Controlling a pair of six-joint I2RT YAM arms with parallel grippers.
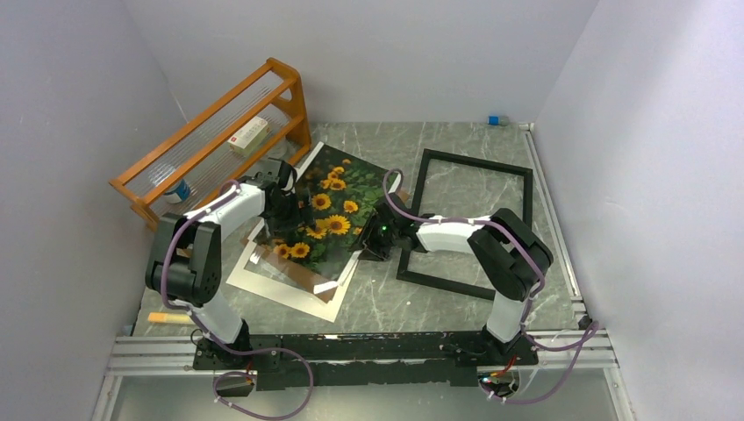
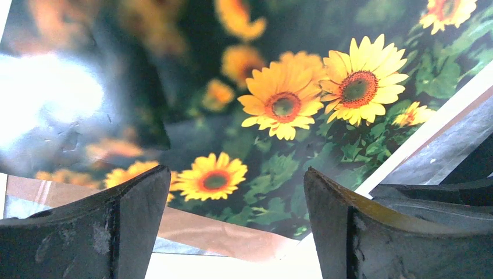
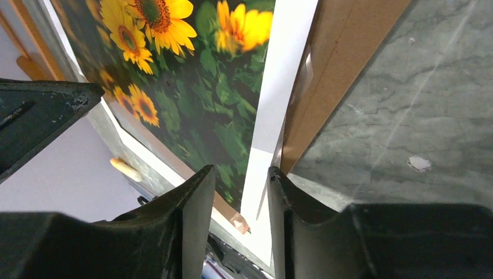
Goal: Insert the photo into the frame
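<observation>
The sunflower photo [image 1: 338,197], with a white border, lies on a stack of sheets left of centre. An empty black frame [image 1: 425,167] rests flat on the table to the right. Above the photo's left part, my left gripper is open, the photo, the brown sheet's edge and the white mat showing between its fingers. At the photo's right edge is my right gripper, fingers partly open. The white border [image 3: 267,116] runs between its fingertips in the right wrist view; whether they touch it, I cannot tell.
Under the photo are a brown sheet [image 3: 343,64], a clear sheet and a white mat [image 1: 289,298]. A wooden rack [image 1: 211,118] with a small box [image 1: 249,137] stands at the back left. Bare table [image 1: 386,298] shows in front, between stack and frame.
</observation>
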